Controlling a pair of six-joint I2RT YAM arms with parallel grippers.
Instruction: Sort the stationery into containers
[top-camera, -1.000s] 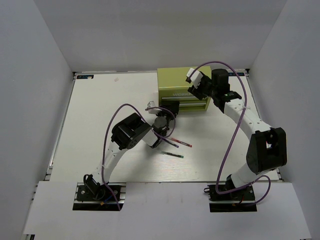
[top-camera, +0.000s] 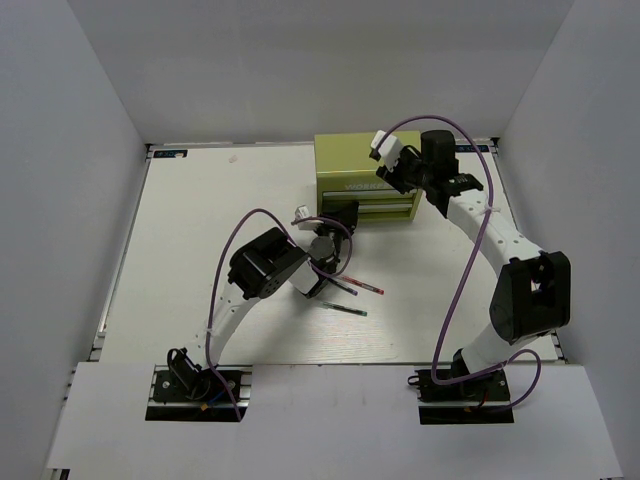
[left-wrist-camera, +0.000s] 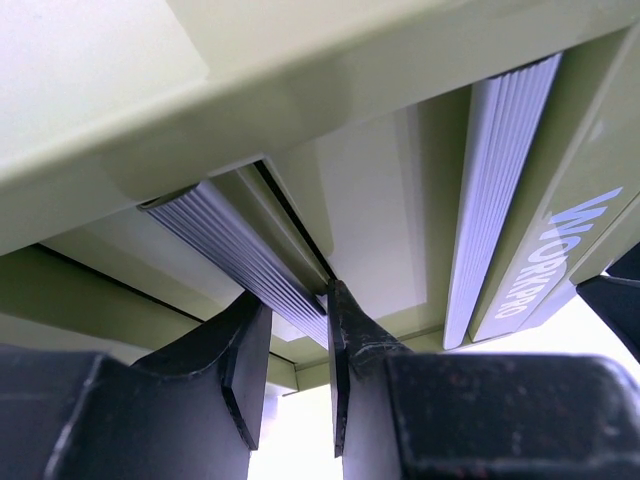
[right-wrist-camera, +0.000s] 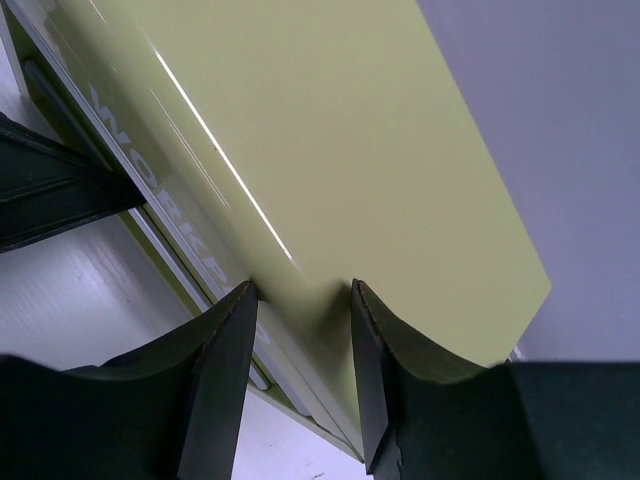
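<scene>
A yellow-green drawer cabinet (top-camera: 358, 152) stands at the back of the table, its drawer fronts facing me. Close against its lower front is my left gripper, fingers slightly apart at the lower drawer's ribbed grey handle strip (left-wrist-camera: 240, 245); whether they grip it is unclear. My right gripper has its fingertips at the cabinet's top front edge, a gap between them with the glossy surface showing there. A red pen (top-camera: 363, 285), a dark pen (top-camera: 342, 287) and a green-ended pen (top-camera: 342, 308) lie in front of the cabinet.
The left arm (top-camera: 270, 262) reaches over the pens' left ends and hides part of that area. An upper handle strip (left-wrist-camera: 500, 190) runs below the cabinet's lettering. Bare table (top-camera: 200, 220) spreads out on the left, with clear space at right front too.
My right gripper has shifted a little toward the back along the cabinet's top edge. The left arm moved slightly right earlier and now looks still. Cabinet and pens appear unmoved.
</scene>
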